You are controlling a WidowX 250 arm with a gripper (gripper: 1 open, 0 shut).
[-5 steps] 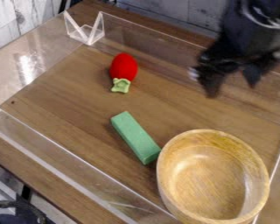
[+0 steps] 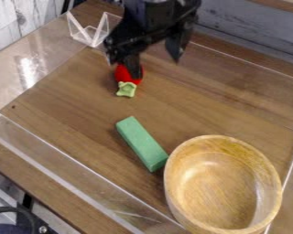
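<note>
My gripper (image 2: 149, 59) is open over the red pepper (image 2: 127, 77), its dark, blurred body hiding the pepper's upper part; the green stem shows below it. A green block (image 2: 142, 143) lies in the middle foreground, left of a round wooden bowl (image 2: 222, 213) at the lower right. The bowl is empty.
Clear plastic walls (image 2: 88, 27) edge the wooden board (image 2: 63, 105) at the back, left and front. The board's right part behind the bowl is clear. A dark cable runs at the lower left, off the board.
My gripper has moved left from the back right to over the pepper, which it now partly hides. The block, bowl and pepper's stem are where they were.
</note>
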